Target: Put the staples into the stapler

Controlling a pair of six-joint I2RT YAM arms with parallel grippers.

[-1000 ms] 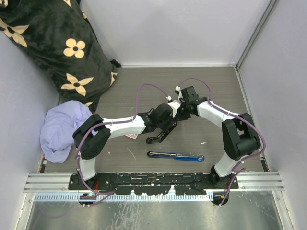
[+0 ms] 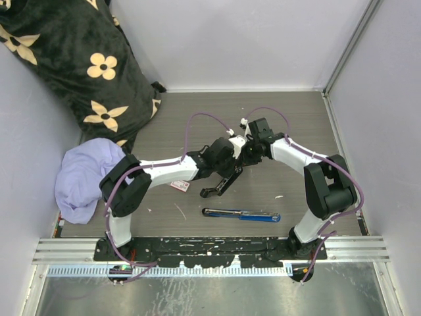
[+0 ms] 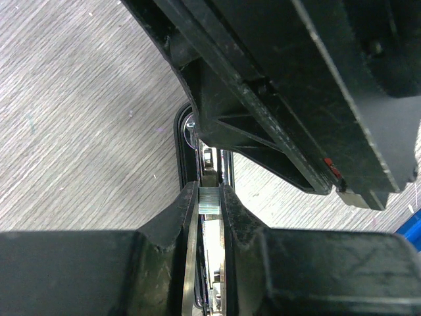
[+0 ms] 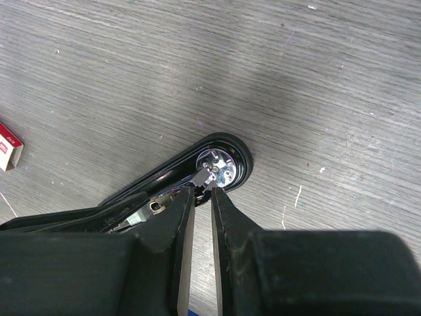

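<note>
An opened black stapler (image 2: 228, 182) lies on the table beneath both grippers. My left gripper is shut on a short silver-grey staple strip (image 3: 209, 203), held in line with the stapler's metal channel (image 3: 212, 250). Whether the strip touches the channel cannot be told. At the rounded end of the black stapler (image 4: 227, 143), my right gripper is shut beside the round metal plate (image 4: 217, 167). Its fingertips close on the tip of the stapler's channel, though the contact is partly hidden. From above, the arms cover most of both grippers.
A long blue stapler (image 2: 260, 216) lies nearer the front edge. The small red-and-white box (image 2: 179, 185) sits under the left forearm. Lavender cloth (image 2: 89, 178) and a dark flowered cushion (image 2: 99, 72) fill the left side. Table space at the right is clear.
My left arm has shifted slightly toward the back, uncovering more of the red-and-white box. The right arm and the black stapler look unmoved.
</note>
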